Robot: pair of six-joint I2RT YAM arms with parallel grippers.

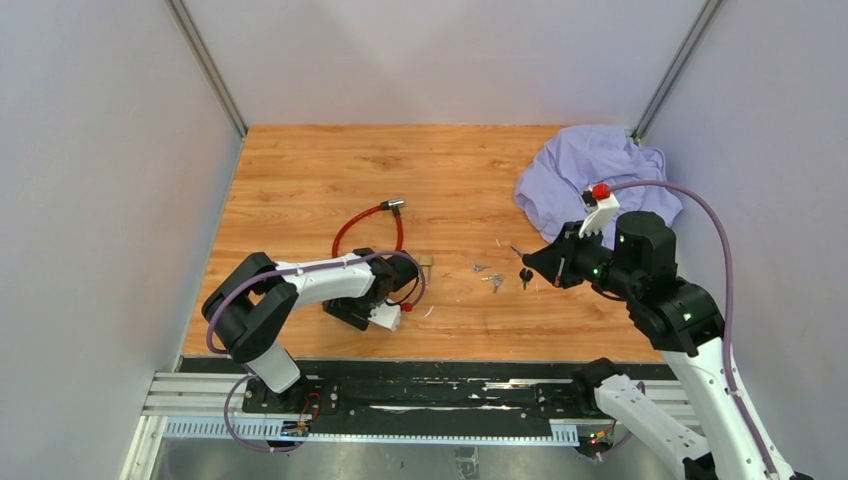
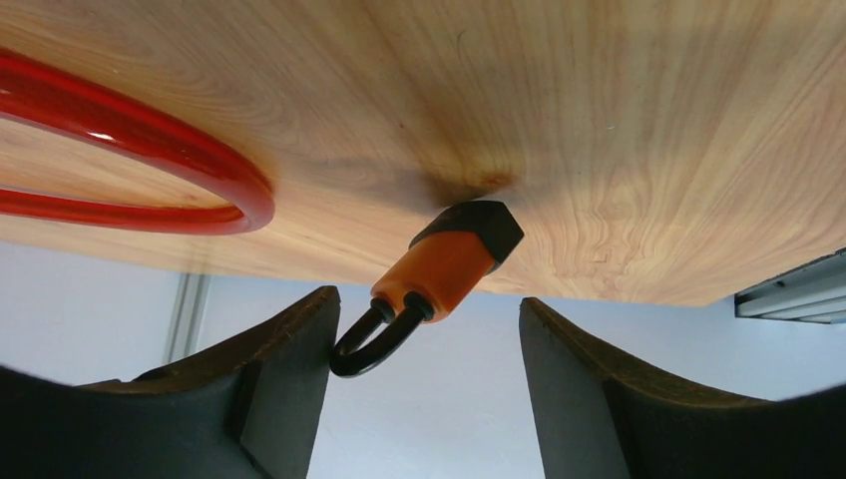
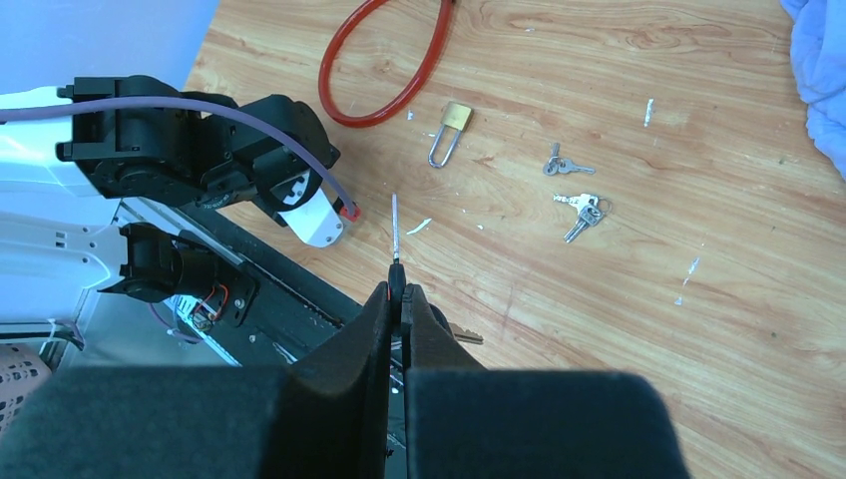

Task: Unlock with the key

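An orange padlock [image 2: 435, 271] with a black end and black shackle shows ahead of my left gripper. Its shackle overlaps the left finger in the left wrist view; contact cannot be told. These fingers stand part open, on either side of the lock. My left arm hides this lock in the top view. My right gripper is shut on a black-headed key [image 3: 396, 225], its thin blade pointing forward. A second key [image 3: 465, 334] hangs below on the same bunch. In the top view my right gripper [image 1: 530, 259] is above the table's right half.
A brass padlock [image 3: 457, 116] lies near the left arm, with a red cable lock [image 3: 377, 118] behind. Loose keys [image 3: 584, 210] rest mid-table. Purple cloth [image 1: 585, 165] covers the back right corner. The back middle is clear.
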